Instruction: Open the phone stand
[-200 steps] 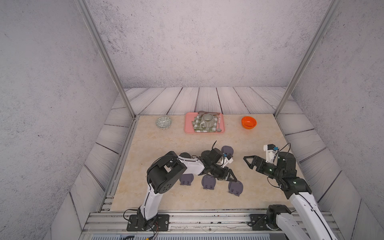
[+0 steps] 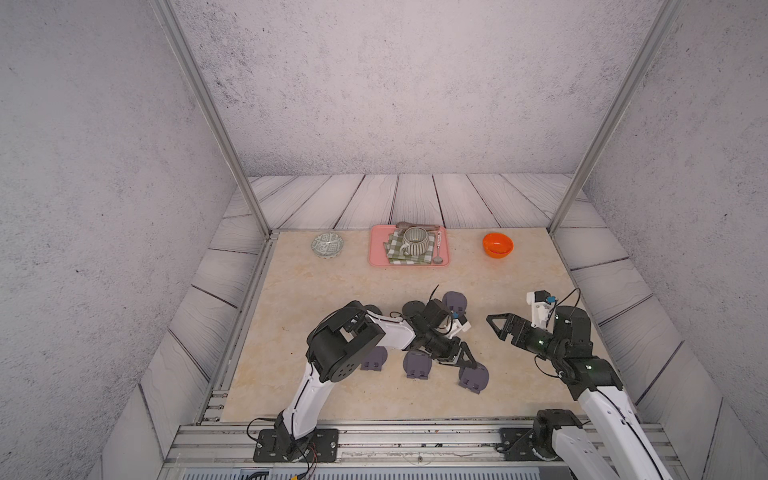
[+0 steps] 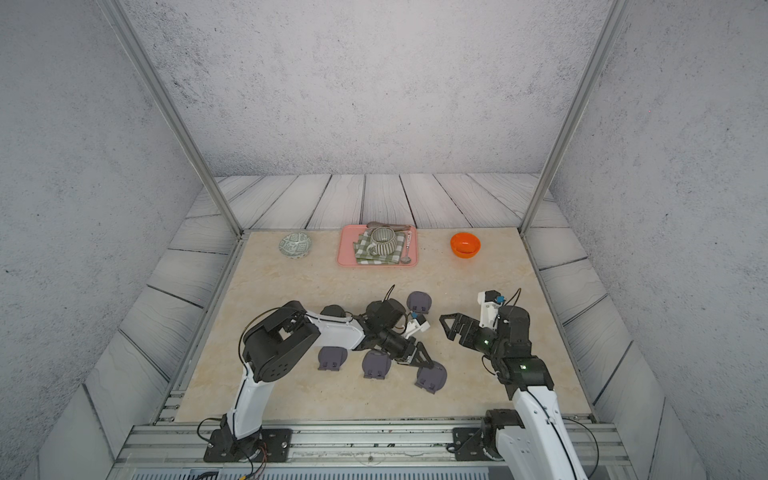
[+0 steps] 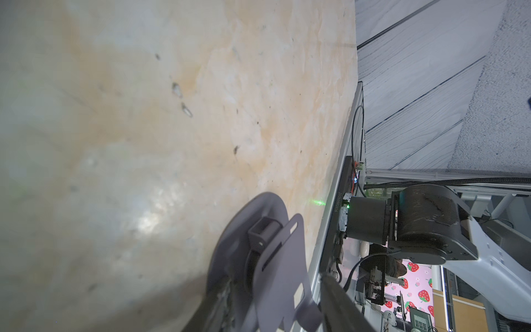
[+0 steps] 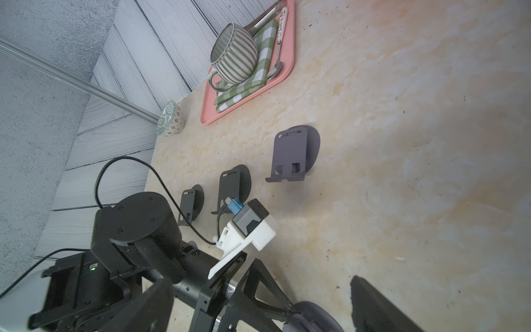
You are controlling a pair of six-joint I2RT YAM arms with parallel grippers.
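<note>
Dark purple-grey phone stands lie on the table in two rows. At the front right is one stand (image 2: 473, 379), with my left gripper (image 2: 466, 357) at its far-left edge. In the left wrist view, the same stand's slotted panel (image 4: 282, 271) lies close along its round base (image 4: 229, 251), a narrow gap between them. The left fingers (image 4: 338, 304), blurred and open, are on either side of the panel's low end; contact cannot be made out. My right gripper (image 3: 450, 326) hangs open and empty, right of the stands. Its fingers (image 5: 373, 304) are wide apart in the right wrist view.
Other stands include a front-middle one (image 2: 417, 365), a front-left one (image 2: 373, 358) and a back-right one (image 5: 290, 152). At the back are a pink tray (image 2: 380, 257) with a cup, an orange bowl (image 2: 497, 245) and a patterned bowl (image 2: 327, 245).
My left arm and gripper have shifted slightly to the right. The front-right stand has slid a little the same way. The right arm is practically still.
</note>
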